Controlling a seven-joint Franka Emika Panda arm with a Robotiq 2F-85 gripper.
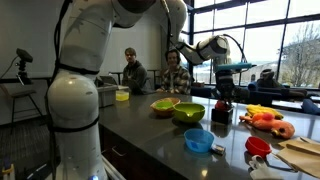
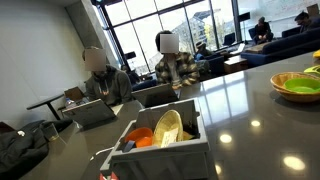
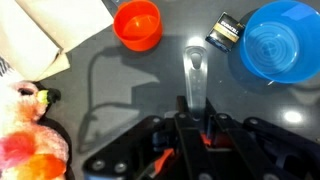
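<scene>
In the wrist view my gripper is shut on a slim, pale grey utensil handle that juts forward from between its fingers and has a small hole near its end. What is at the handle's other end is hidden by the gripper. From exterior view 1 the gripper hangs over the far right part of the table, just above a dark box with something red on top. Red also shows underneath the gripper in the wrist view.
A blue bowl, a red cup and a green bowl stand on the table. An orange plush toy and cardboard lie at the right. A grey bin holds several items. Two people sit beyond the table.
</scene>
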